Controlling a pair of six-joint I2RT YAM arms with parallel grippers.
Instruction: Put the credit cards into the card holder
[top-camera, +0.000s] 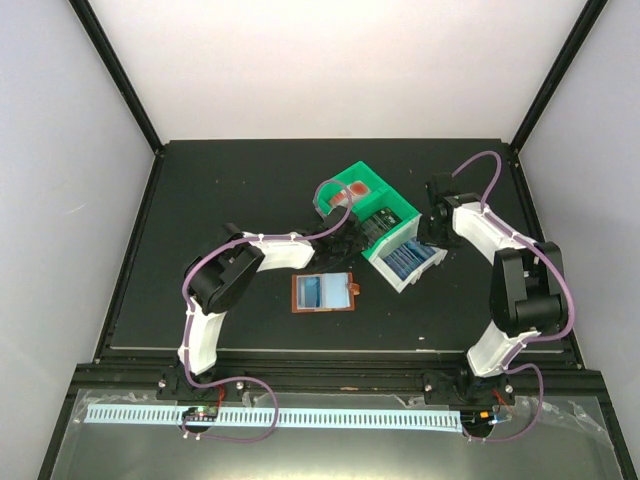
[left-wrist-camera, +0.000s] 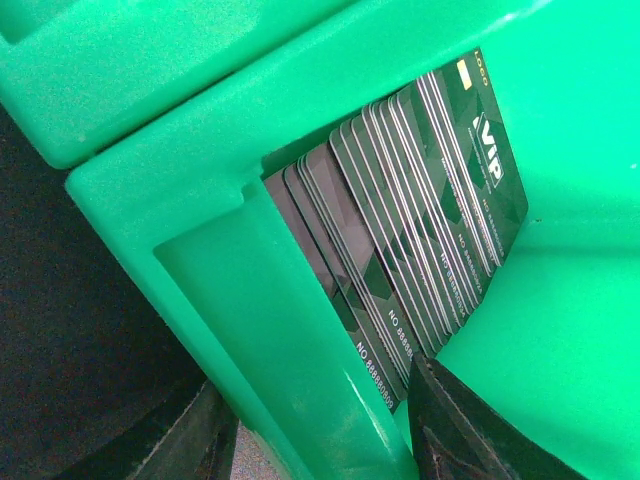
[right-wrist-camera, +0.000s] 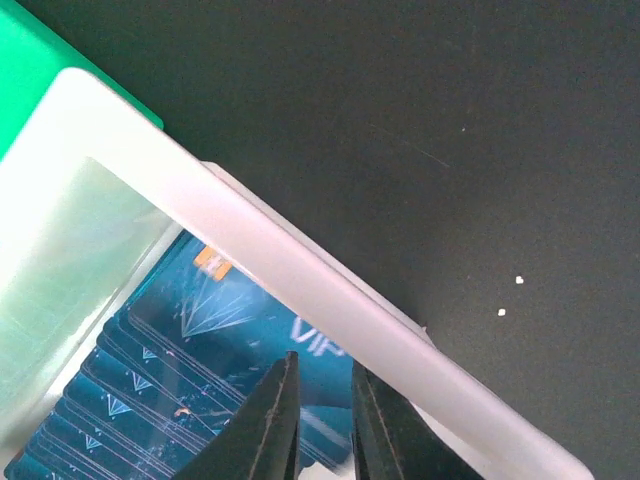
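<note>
The brown card holder (top-camera: 353, 291) lies open on the black table, its inner faces blue and pale. Dark VIP cards (left-wrist-camera: 440, 190) lean in a fanned stack inside a compartment of the green box (top-camera: 395, 205). My left gripper is shut on that box's green wall, one finger on each side. The white box (top-camera: 437, 262) beside it holds several overlapping blue cards (right-wrist-camera: 150, 370). Over these my right gripper reaches inside the white rim. A narrow gap with blue card face stands between its fingertips; whether they pinch a card cannot be told.
Farther back in the green box, another compartment holds reddish cards (top-camera: 358, 188). The white box's raised rim (right-wrist-camera: 300, 270) runs close beside the right fingers. Clear black table (top-camera: 240, 185) lies to the left and in front.
</note>
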